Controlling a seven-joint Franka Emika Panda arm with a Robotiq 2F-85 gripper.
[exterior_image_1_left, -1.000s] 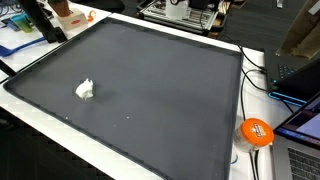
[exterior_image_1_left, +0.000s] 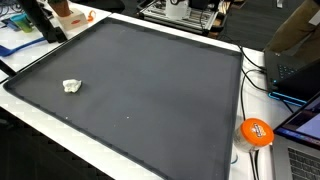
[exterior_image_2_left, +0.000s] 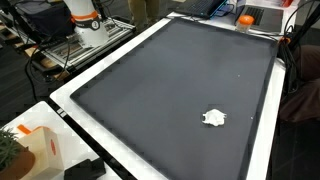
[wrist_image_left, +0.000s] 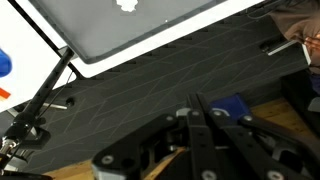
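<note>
A small crumpled white piece (exterior_image_1_left: 72, 86), perhaps paper or cloth, lies on the dark grey board (exterior_image_1_left: 150, 75) near its left side. From the opposite side, the same white piece (exterior_image_2_left: 214, 117) rests toward the board's near right part. At the top edge of the wrist view the white piece (wrist_image_left: 127, 5) shows again, well away from the fingers. My gripper is shut, with nothing visible between its fingertips, and appears over the dark floor beyond the board's edge. Neither exterior view clearly shows the gripper.
An orange-topped round container (exterior_image_1_left: 254, 133) stands on the white table right of the board, near a laptop (exterior_image_1_left: 300, 160). Cables run along that side. Clutter fills the far left corner, including a brown-and-white object (exterior_image_1_left: 68, 12). Most of the board is bare.
The white piece has shifted left over the last second. Its outline now looks lower and flatter. The surroundings look the same.
</note>
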